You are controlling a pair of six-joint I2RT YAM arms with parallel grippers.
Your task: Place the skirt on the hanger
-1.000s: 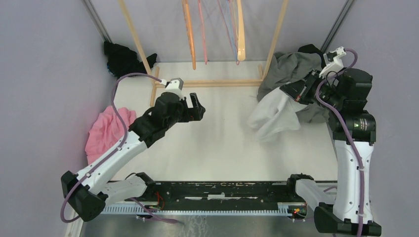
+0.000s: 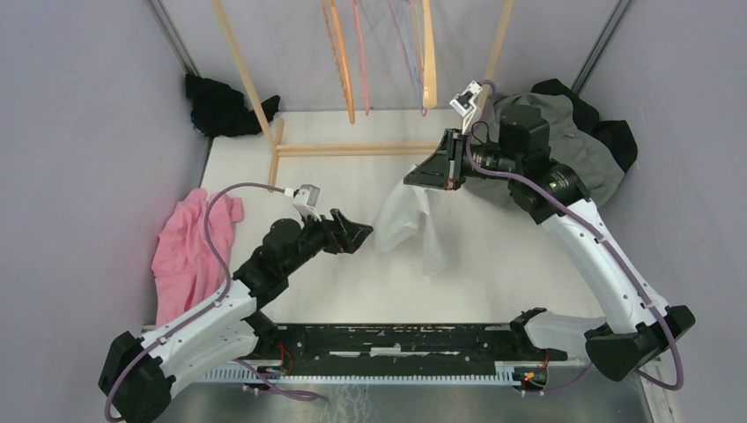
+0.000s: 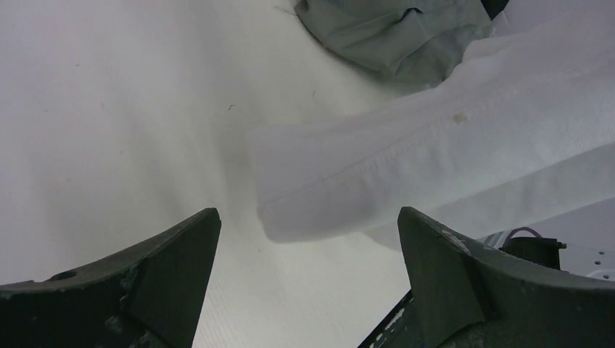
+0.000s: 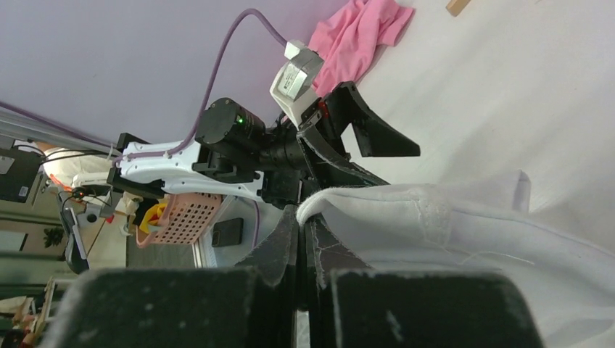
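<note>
A white cloth, the skirt (image 2: 407, 218), hangs in the air over the middle of the table. My right gripper (image 2: 429, 183) is shut on its upper edge; in the right wrist view the skirt's hem (image 4: 377, 197) runs from between the fingertips. To the left of the cloth, my left gripper (image 2: 357, 236) stands open with nothing between its fingers. In the left wrist view a free corner of the skirt (image 3: 319, 192) lies ahead of the gap between the parted fingers. Several hangers, including a wooden hanger (image 2: 429, 62), hang at the back, seen edge-on.
A wooden rack (image 2: 352, 150) stands at the back of the table. Pink cloth (image 2: 195, 251) lies at the left, black cloth (image 2: 227, 107) at the back left, grey cloth (image 2: 568, 145) at the back right. The front middle of the table (image 2: 396, 295) is clear.
My right gripper has carried the skirt leftward from above the grey cloth to the middle. The left gripper has moved a little toward the front and stays open.
</note>
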